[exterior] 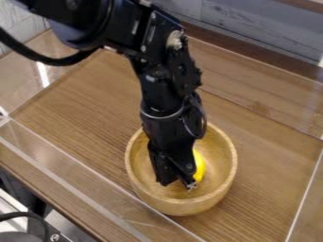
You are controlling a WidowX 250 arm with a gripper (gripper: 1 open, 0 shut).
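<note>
My black gripper (pixel 177 175) points down into a wooden bowl (pixel 218 189) near the middle of the view. A yellow object (pixel 199 166) lies in the bowl, partly hidden behind the gripper's fingers. The gripper looks shut; I cannot make out anything held between its fingers.
The bowl stands on a wooden table (pixel 89 109) with clear room to the left, right and behind. A wall runs along the back. The table's front edge crosses the lower left, with cables beyond it.
</note>
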